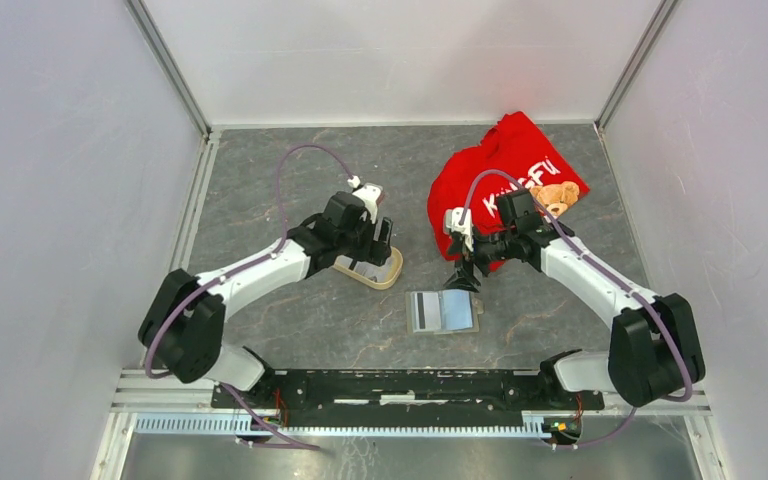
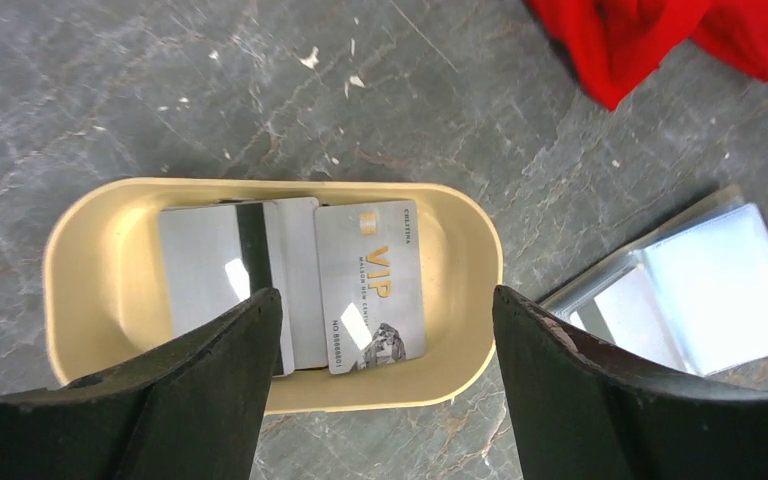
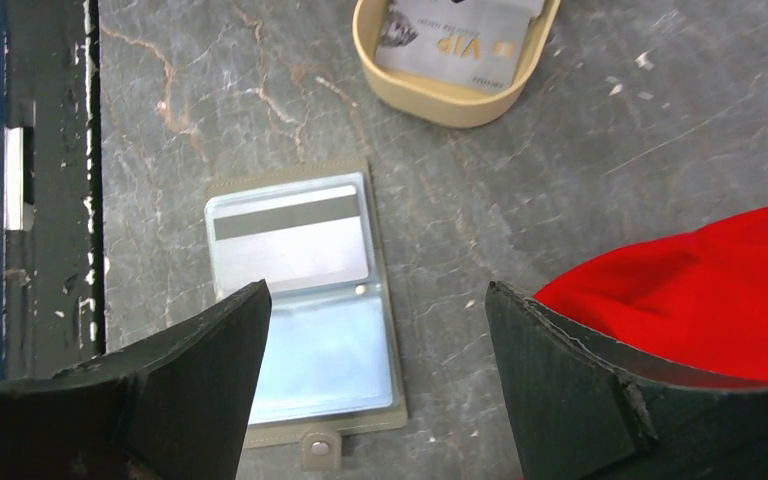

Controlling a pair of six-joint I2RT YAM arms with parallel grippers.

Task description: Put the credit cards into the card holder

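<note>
The card holder (image 3: 310, 350) lies open near the table's front middle, a white striped card (image 3: 290, 250) in its upper sleeve in the right wrist view. Beside it at the upper left in the top view sits a cream tray (image 2: 472, 290) with several cards, including a VIP card (image 2: 370, 285). My left gripper hangs open over the tray, empty. My right gripper is open above the card holder, empty.
A red cloth bag (image 1: 470, 170) with a bear print lies at the back right, behind the right arm. The back left of the table is clear. Walls enclose the sides and back.
</note>
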